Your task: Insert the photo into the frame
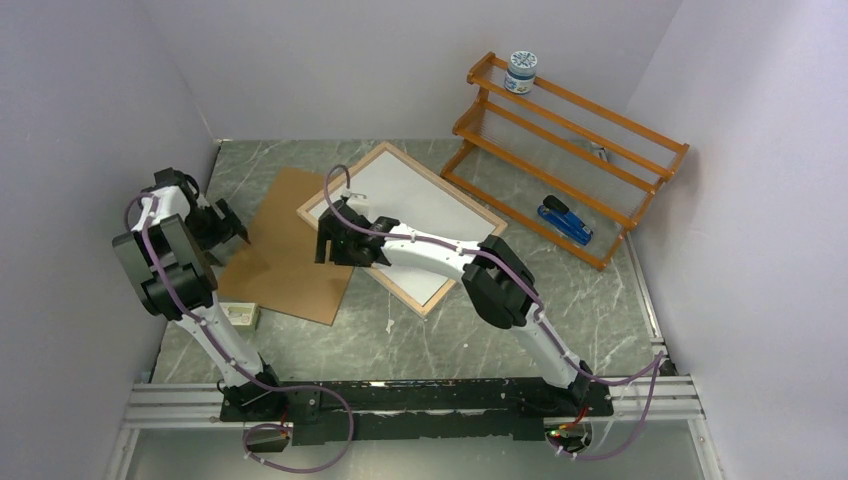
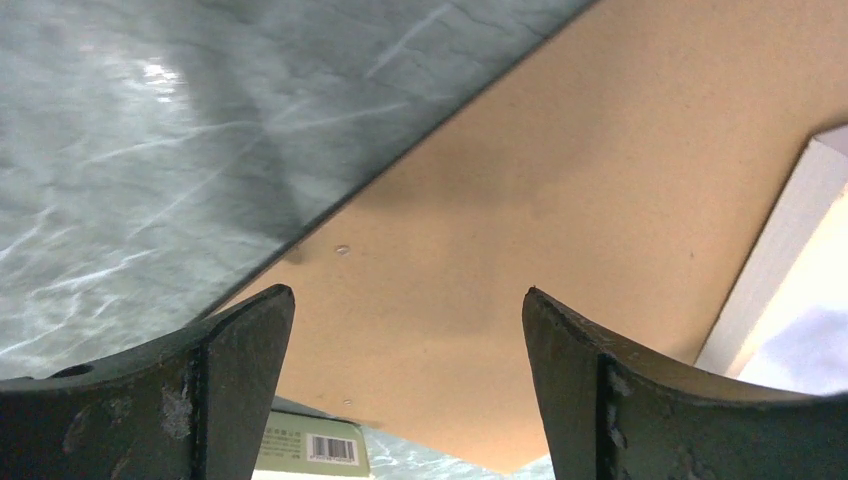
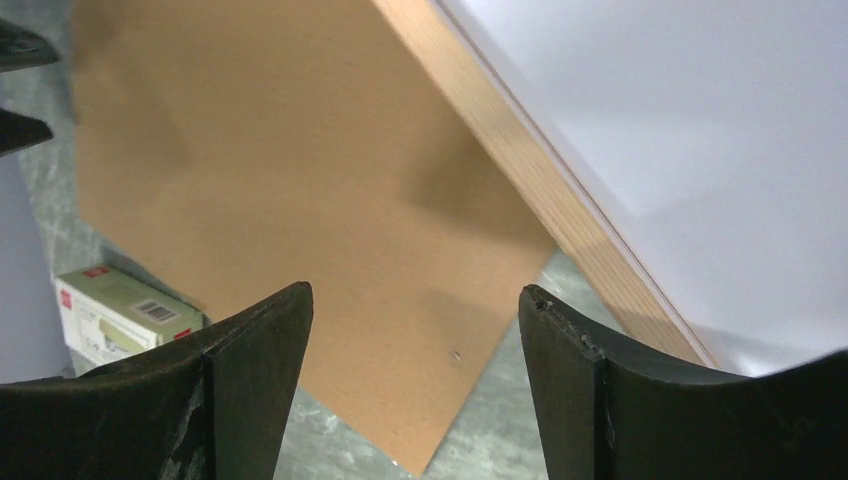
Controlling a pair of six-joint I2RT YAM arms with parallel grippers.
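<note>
The wooden frame (image 1: 468,203) lies at an angle mid-table around a white panel (image 1: 440,215); I cannot tell whether the panel is a photo. Its left corner overlaps a flat brown board (image 1: 290,285). In the right wrist view the frame's edge (image 3: 545,170) runs diagonally across the board (image 3: 350,270). My right gripper (image 1: 322,250) hovers over the frame's left side and the board, open, nothing between its fingers. Above the board's left edge, my left gripper (image 1: 238,226) also stands open and empty; the board (image 2: 480,220) fills much of its view.
A small green-and-white box (image 1: 242,316) stands by the board's lower left corner. At the right are a wooden rack (image 1: 575,140), a jar (image 1: 521,72) on it and a blue stapler (image 1: 565,220). The table front is clear.
</note>
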